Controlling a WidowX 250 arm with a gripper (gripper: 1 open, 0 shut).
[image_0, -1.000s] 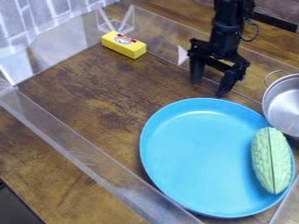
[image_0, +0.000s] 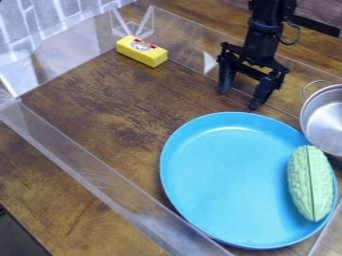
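My black gripper (image_0: 251, 75) reaches down from the top of the view to just above the wooden floor of a clear-walled tray, behind the blue plate. Its fingers point down; whether they are open or shut, or have anything between them, is hard to tell at this size. A pale green oblong vegetable (image_0: 310, 183) lies on the right side of the blue plate (image_0: 221, 180). A yellow box (image_0: 142, 51) sits at the back left, apart from the gripper.
A steel pot (image_0: 325, 120) stands at the right edge, close beside the gripper and plate. Clear plastic walls (image_0: 94, 170) border the area. Bare wood (image_0: 100, 105) fills the left and middle, leaving free room there.
The gripper and arm have shifted very slightly. The plate, vegetable, pot and yellow box have not visibly moved.
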